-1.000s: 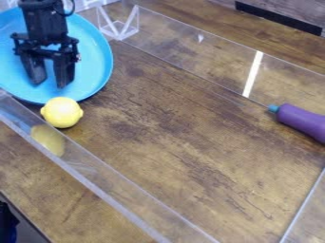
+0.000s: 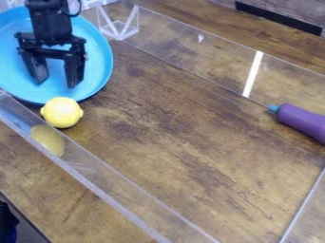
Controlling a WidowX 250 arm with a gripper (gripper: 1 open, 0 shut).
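Note:
My black gripper (image 2: 52, 53) is over a light blue bowl (image 2: 91, 71) at the top left, its fingers spread open and low inside the bowl. I cannot see anything held between them. A yellow lemon-like ball (image 2: 63, 112) sits on the wooden surface just below the bowl. A purple eggplant-like object (image 2: 301, 122) with a teal tip lies at the right edge.
Clear plastic walls border the wooden work area (image 2: 178, 142) along the lower left, the top and the right. The middle and lower right of the surface are bare.
My gripper has shifted slightly within the bowl, its fingers appearing a little differently posed. The bowl, yellow ball and purple object have not moved.

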